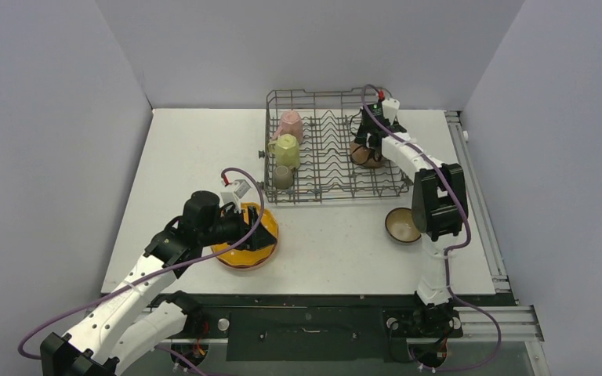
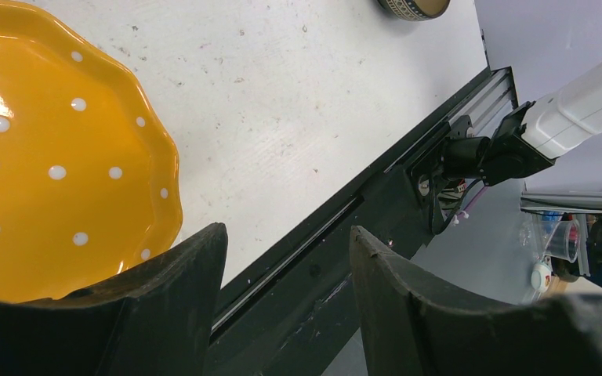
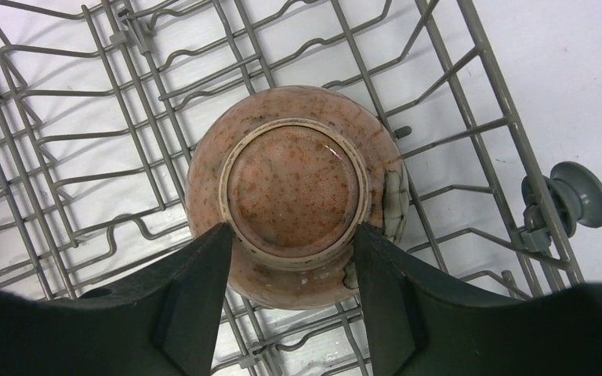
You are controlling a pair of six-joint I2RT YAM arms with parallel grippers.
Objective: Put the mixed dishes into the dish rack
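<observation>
Upside down in the right part of the wire dish rack [image 1: 337, 196] rests a brown bowl [image 3: 294, 192], its round foot facing up. My right gripper is open above the bowl, and no grip on it shows. On the table lies a yellow polka-dot plate [image 2: 70, 168], partly covered by my left arm in the top view. My left gripper stands open beside its rim with nothing between the fingers. A small dark-rimmed bowl [image 1: 401, 225] sits upright in front of the rack.
Along the rack's left side stand a pink mug [image 1: 291, 124], a green mug [image 1: 286, 150] and a grey cup [image 1: 283, 178]. The rack's middle rows are empty. Bare table lies between the plate and the small bowl.
</observation>
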